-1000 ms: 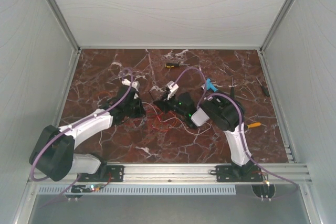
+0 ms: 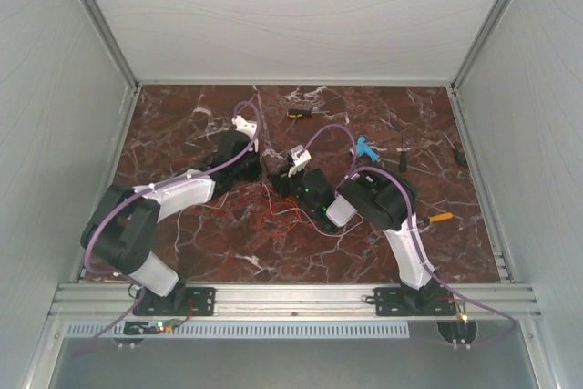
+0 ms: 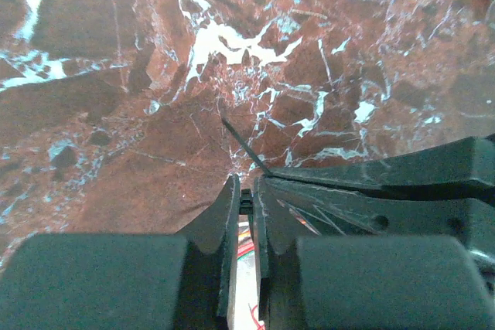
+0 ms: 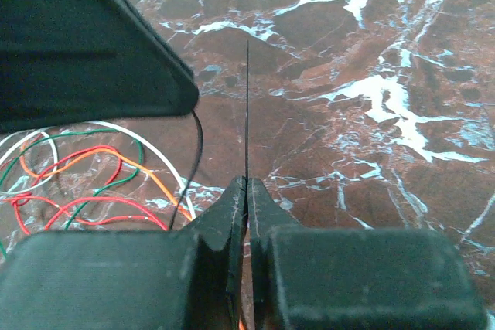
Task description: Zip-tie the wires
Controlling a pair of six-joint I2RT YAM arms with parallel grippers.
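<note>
In the top view my left gripper [image 2: 259,173] and right gripper [image 2: 276,179] stand close together, tips nearly meeting. A thin black zip tie [image 4: 247,98] sticks straight up from the fingers of my right gripper, which is shut on it. A black strap [image 4: 198,148] curves down from the left gripper's tip [image 4: 184,94]. Seen from the left wrist, my left gripper is shut on a small dark piece, apparently the tie. Beneath lie the red, white, orange and green wires [image 4: 116,218]; whether the strap goes around them cannot be told.
Around the arms on the marble-patterned table lie a yellow-black screwdriver [image 2: 299,113], a blue tool [image 2: 365,148], a dark-handled screwdriver [image 2: 403,161] and an orange-handled one [image 2: 441,217]. Bare table shows at the front centre [image 2: 273,266].
My left gripper has moved right and slightly upward in the top view, coming close to the right one. The right arm shifted a little left earlier and has since hardly moved.
</note>
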